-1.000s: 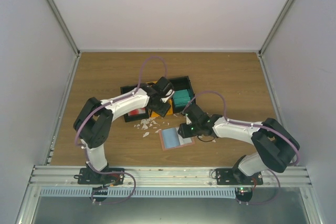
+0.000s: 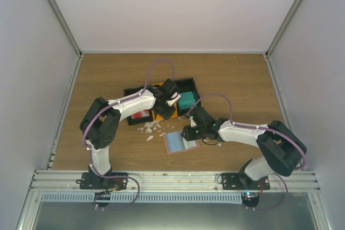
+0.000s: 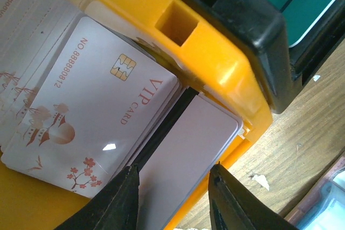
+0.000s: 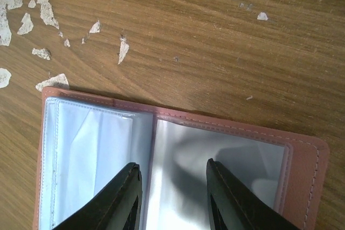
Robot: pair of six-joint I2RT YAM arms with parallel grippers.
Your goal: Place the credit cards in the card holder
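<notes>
White VIP cards (image 3: 108, 111) lie stacked in a yellow tray (image 3: 215, 52). A white card (image 3: 188, 149) at the tray's edge is between the open fingers of my left gripper; whether they touch it I cannot tell. The card holder (image 4: 97, 149), brown with clear sleeves, lies open on the table, its sleeves showing no cards. My right gripper stands open over it, between the two sleeves.
Dark compartments with teal items (image 2: 186, 99) and red-white items (image 2: 139, 113) flank the yellow tray. Pale flakes (image 4: 46, 12) mark the table near the holder. The back and sides of the table are clear.
My left arm has shifted slightly to the right over the yellow tray since about a second ago. The right arm looks unchanged.
</notes>
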